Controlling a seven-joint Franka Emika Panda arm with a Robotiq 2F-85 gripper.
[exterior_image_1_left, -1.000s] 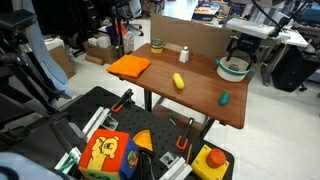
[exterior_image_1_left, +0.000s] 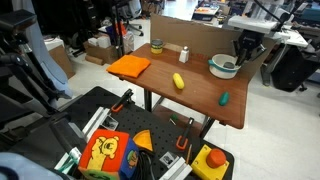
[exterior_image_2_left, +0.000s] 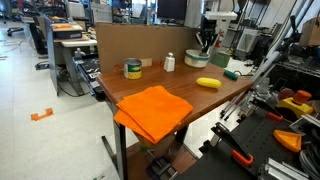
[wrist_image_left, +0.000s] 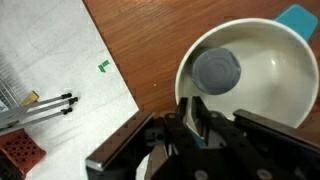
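Observation:
A white pot (exterior_image_1_left: 224, 66) with teal handles stands on the wooden table at its far right. In the wrist view, the inside of the pot (wrist_image_left: 262, 92) holds a round grey object (wrist_image_left: 216, 71). My gripper is over the near rim, with part of a teal handle showing beneath its dark fingers. The fingertips are close together with a small gap; whether they grip the rim or handle cannot be told. In exterior view 2, the gripper (exterior_image_2_left: 207, 48) appears just above the pot (exterior_image_2_left: 196, 60).
A yellow item (exterior_image_1_left: 178, 81), a teal item (exterior_image_1_left: 224, 99), a white bottle (exterior_image_1_left: 184, 54), a can (exterior_image_1_left: 156, 47) and an orange cloth (exterior_image_1_left: 129, 65) lie about the table. A cardboard panel (exterior_image_2_left: 150, 45) runs along the back. Mid-table is largely clear.
In exterior view 1, the pot has shifted a little to the left. The gripper now sits slightly further right relative to it. Other objects on the table look unchanged.

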